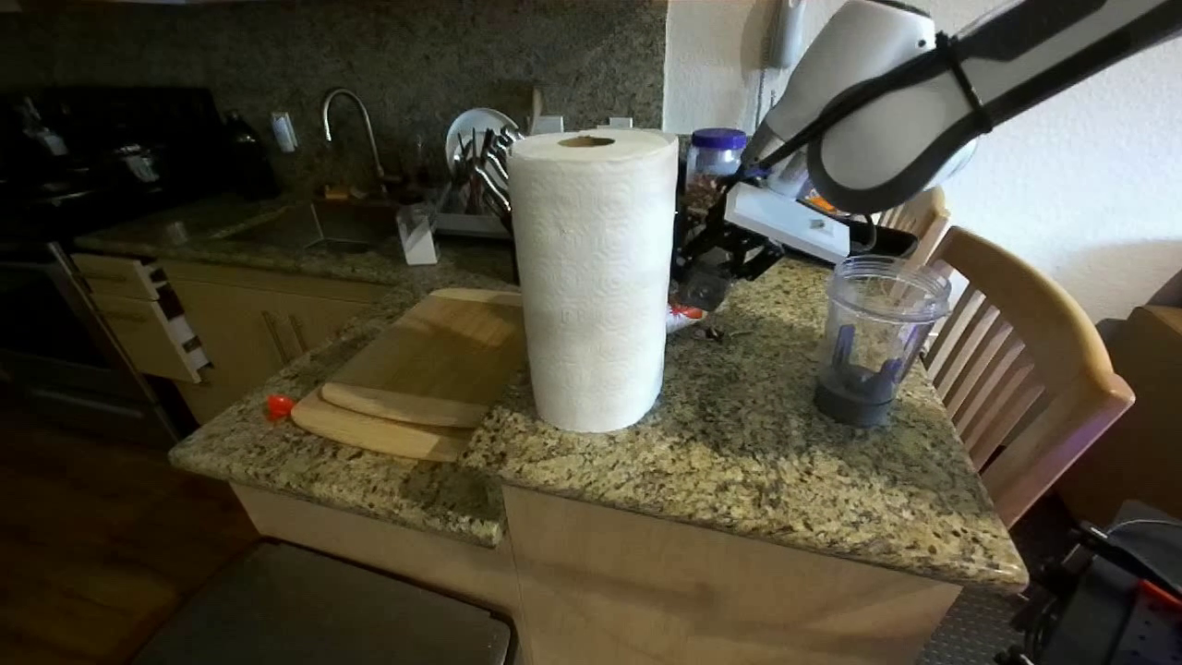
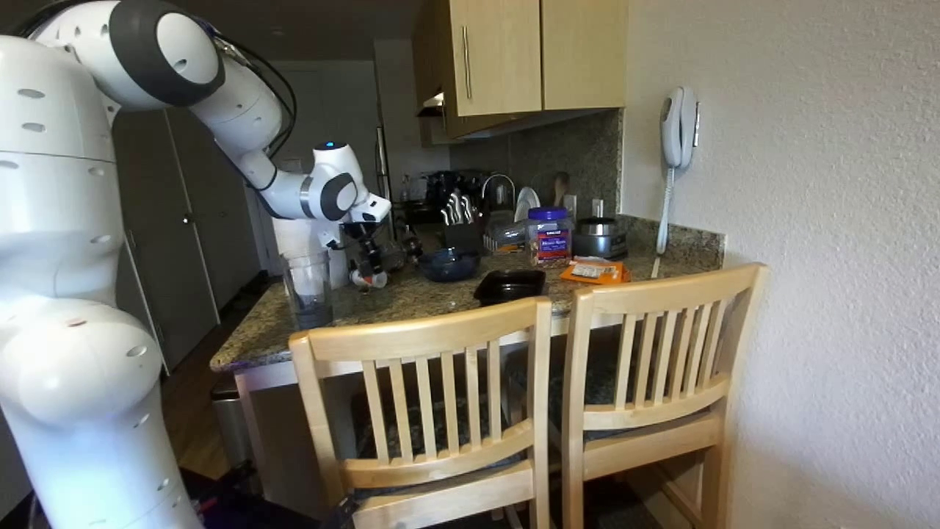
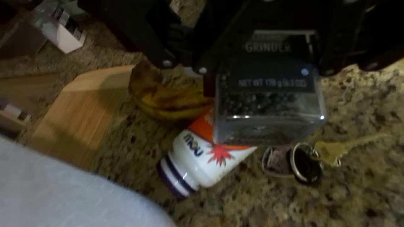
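Observation:
In the wrist view my gripper is shut on a clear, square-sided grinder [image 3: 269, 106] with dark grains inside and a black label. Below it a white bottle [image 3: 206, 155] with an orange band and purple-striped cap appears to lie on its side, partly covered by the grinder. Exterior view 1 shows the gripper [image 1: 722, 249] low over the counter, just behind the paper towel roll [image 1: 598, 288], with the bottle [image 1: 687, 315] partly hidden by the roll. A clear blender cup [image 1: 881, 338] stands on the counter to the right.
A banana [image 3: 172, 102] and keys [image 3: 329, 149] lie close to the bottle. Cutting boards [image 1: 432, 360] are left of the roll. A dark bowl [image 2: 447, 264] and black tray [image 2: 511, 286] sit farther along. Counter space in front of the blender cup is clear.

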